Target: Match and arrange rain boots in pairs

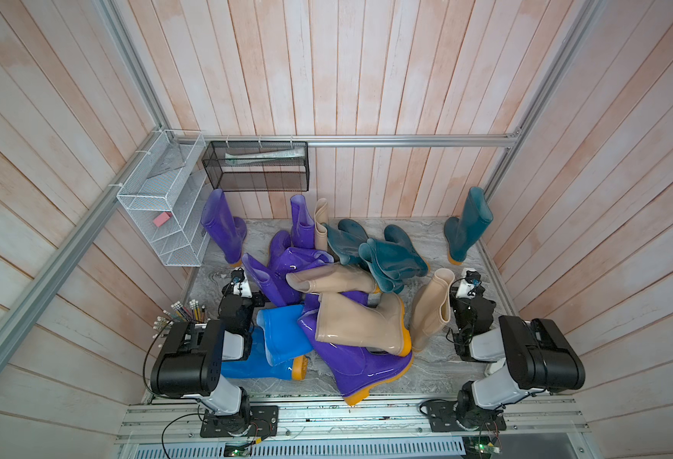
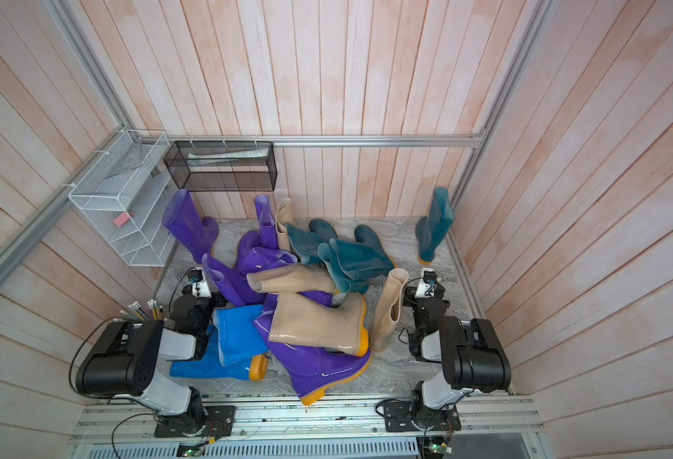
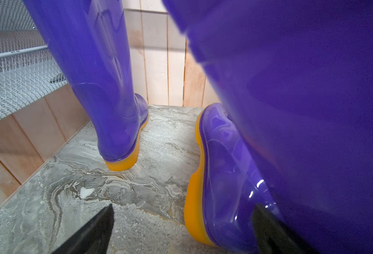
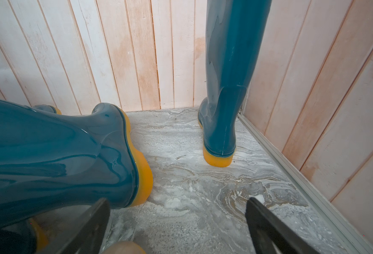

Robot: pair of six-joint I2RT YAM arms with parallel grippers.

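Observation:
A purple boot [image 1: 221, 224] stands upright at the back left, and a teal boot [image 1: 470, 222] stands at the back right. Between them lies a heap: purple boots [image 1: 290, 267], teal boots [image 1: 391, 261], a large beige boot [image 1: 355, 323] and a large purple boot [image 1: 344, 367]. One beige boot [image 1: 432, 310] leans right of the heap. Blue boots [image 1: 283, 336] lie beside my left arm. My left gripper is open, with a purple boot [image 3: 233, 186] near its right finger. Open and empty, my right gripper faces bare floor, with a teal boot [image 4: 89, 156] to its left.
A white wire rack [image 1: 169, 206] stands by the left wall, and a black mesh basket [image 1: 256, 179] hangs on the back wall. Clear marble floor [image 4: 186, 190] lies before the standing teal boot. Bundled sticks [image 1: 187, 312] sit left of my left arm.

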